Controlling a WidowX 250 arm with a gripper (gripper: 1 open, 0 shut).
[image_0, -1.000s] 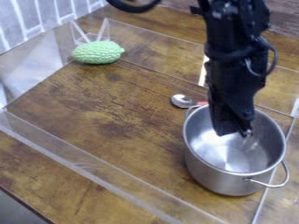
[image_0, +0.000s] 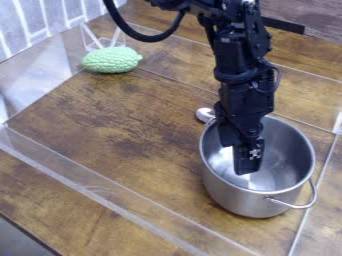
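The black gripper (image_0: 246, 150) reaches down from the top into a silver pot (image_0: 274, 199) with side handles, its fingers inside the pot near the left part of the rim. Whether anything is between the fingers cannot be made out. Behind the pot, to its left, a silver spoon (image_0: 205, 115) lies on the wooden table, partly hidden by the pot and gripper.
A green corn-like object (image_0: 111, 59) lies at the back left. Clear plastic edging (image_0: 80, 168) runs along the table's sides. The table (image_0: 114, 115) is otherwise bare across its middle and left.
The arm has lowered and moved left, with the gripper further into the pot. The pot has shifted slightly to the left.
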